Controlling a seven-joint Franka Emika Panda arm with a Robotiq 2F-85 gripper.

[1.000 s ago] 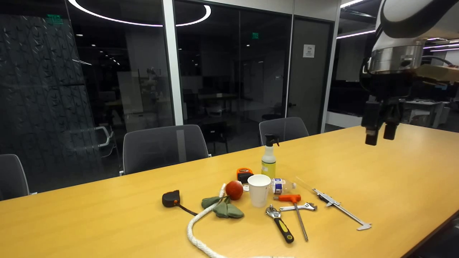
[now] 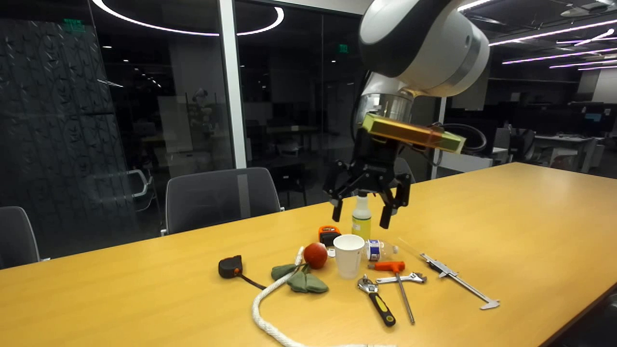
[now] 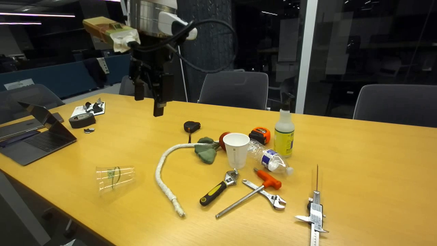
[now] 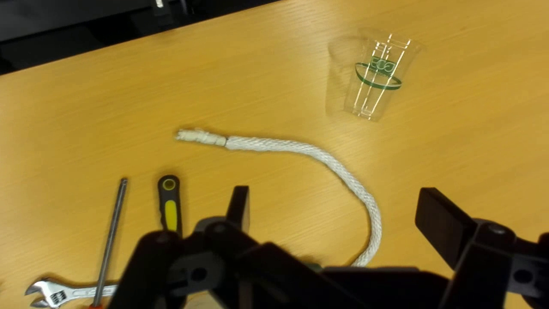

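Observation:
My gripper (image 2: pixel 361 215) hangs open in the air above the table, nothing between its fingers. In the wrist view the two fingers stand wide apart, and the white rope (image 4: pixel 309 149) curves across the table below, partly hidden by the gripper. A clear plastic cup (image 4: pixel 375 77) lies on its side beyond the rope. Exterior view 2 shows a white paper cup (image 3: pixel 236 153) upright, beside a lying clear water bottle (image 3: pixel 270 160). A red artificial flower (image 2: pixel 315 255) with green leaves lies by the rope.
A spray bottle (image 3: pixel 284 135) and an orange tape measure (image 3: pixel 260 135) stand behind the paper cup. In front are two wrenches, a red-handled hex key (image 3: pixel 268 179) and a caliper (image 3: pixel 316 215). A black tape measure (image 3: pixel 191 126) lies alone; a laptop (image 3: pixel 45 135) sits at left.
The arm has swung left in exterior view 1, from the right side to above the group of objects. The fingers now show spread apart. The table objects look unmoved.

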